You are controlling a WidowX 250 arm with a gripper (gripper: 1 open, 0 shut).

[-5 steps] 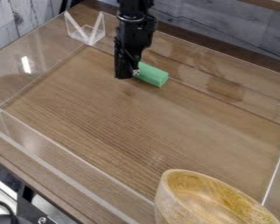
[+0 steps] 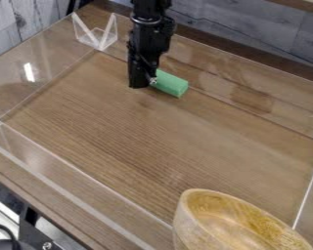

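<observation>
My black gripper (image 2: pixel 142 78) hangs down from the top centre of the view, its tip low over the wooden table (image 2: pixel 133 146). A green rectangular block (image 2: pixel 170 86) lies at the tip, just to its right, partly behind the fingers. The fingers are small and dark, and I cannot tell whether they touch the block. No object shows clearly held between them.
A large yellow bowl (image 2: pixel 227 225) sits at the front right. Clear plastic pieces stand at the table's left and back-left edges. Cables lie beyond the lower left edge. The middle and right of the table are otherwise clear.
</observation>
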